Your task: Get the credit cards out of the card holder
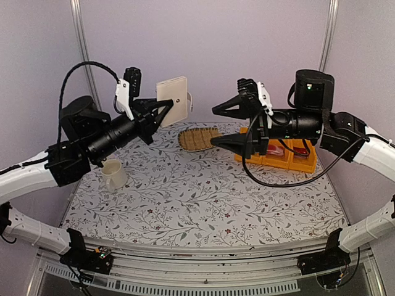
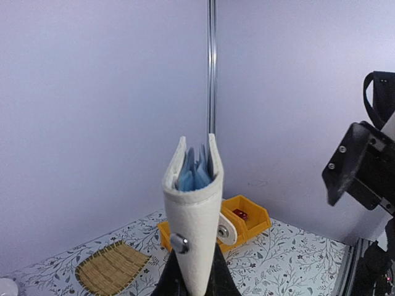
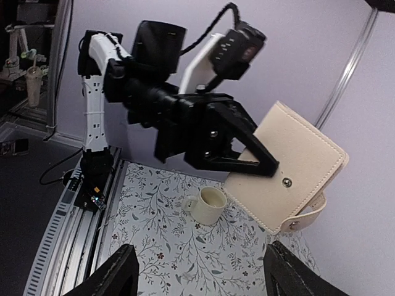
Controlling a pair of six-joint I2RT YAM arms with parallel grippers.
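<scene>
Held up above the table, the white card holder is pinched by my left gripper, which is shut on it. In the left wrist view the card holder stands upright with its top mouth spread, and bluish cards or pocket edges show inside. Its strap with a metal snap hangs loose at the side. My right gripper stands wide open to the right of the holder, apart from it, with nothing between its fingers. In the right wrist view the card holder lies beyond those open fingers.
A yellow divided box with red items sits at the back right, partly behind the right gripper. A woven tray lies at the back middle, and a cream mug stands at the left. The table's middle and front are clear.
</scene>
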